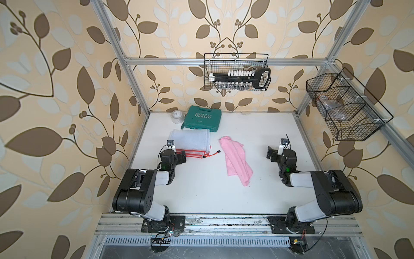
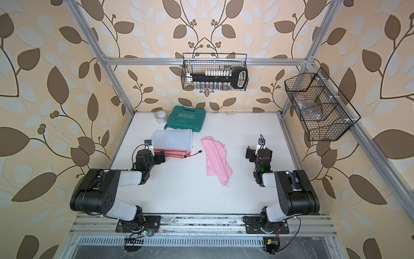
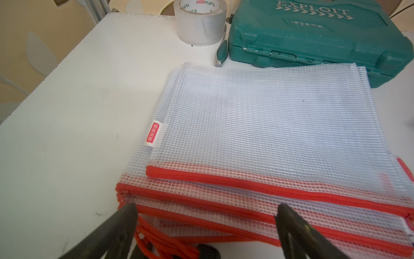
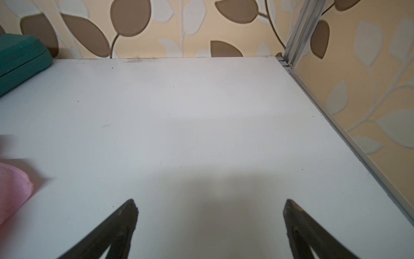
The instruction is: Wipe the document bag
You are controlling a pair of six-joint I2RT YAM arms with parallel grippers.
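White mesh document bags with red zip edges lie stacked flat at the left of the table, their red edges towards me. In the top left view, the stack is partly covered by my left gripper, which stands open over its near side with nothing between its fingers. A pink cloth lies crumpled and lengthwise in the middle of the table, apart from the bags. Off to the right, my right gripper is open above bare table. Only a corner of the cloth reaches the right wrist view.
Behind the bags sit a green tool case and a roll of clear tape. A small green-handled tool lies between them. Wire baskets hang on the back and right. The table's right side is clear.
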